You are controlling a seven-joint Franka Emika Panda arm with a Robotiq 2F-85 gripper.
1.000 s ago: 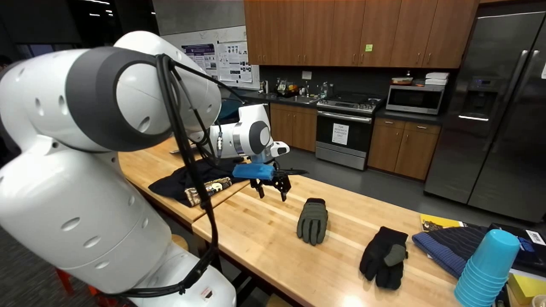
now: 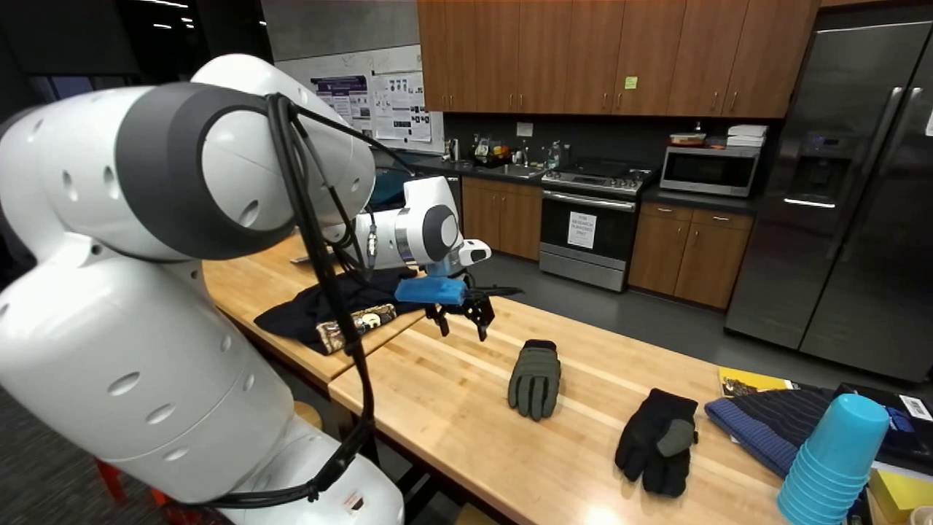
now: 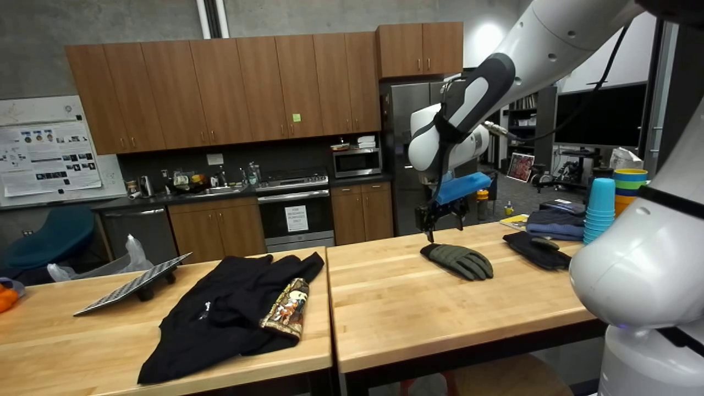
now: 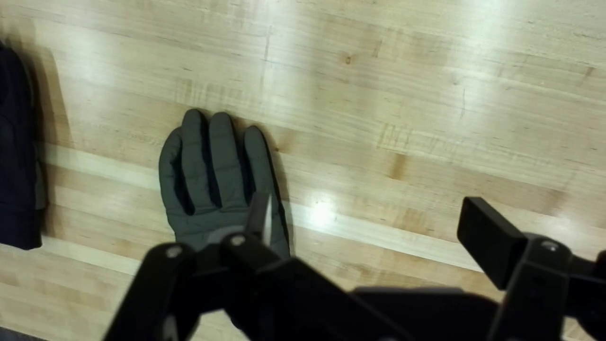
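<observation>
A grey-green glove (image 2: 534,382) lies flat on the light wooden table, its fingers towards the near edge in exterior view 1. Above the table, on the shirt side of this glove, my gripper (image 2: 463,335) hangs open with nothing between its fingers. In the wrist view the glove (image 4: 221,170) sits left of centre, and one gripper finger (image 4: 259,219) overlaps its lower part from above; the other finger (image 4: 491,241) is over bare wood. A second glove, black with a grey patch (image 2: 657,442), rests farther along the table.
A black shirt (image 3: 231,310) with a printed patch covers part of the adjoining table. Beyond the black glove are a dark knit hat (image 2: 770,424), stacked blue cups (image 2: 835,459) and a yellow book (image 2: 752,382). Bare wood surrounds the grey-green glove.
My gripper has shifted very slightly to the left in exterior view 1, and the arm with it. Both gloves lie where they were.
</observation>
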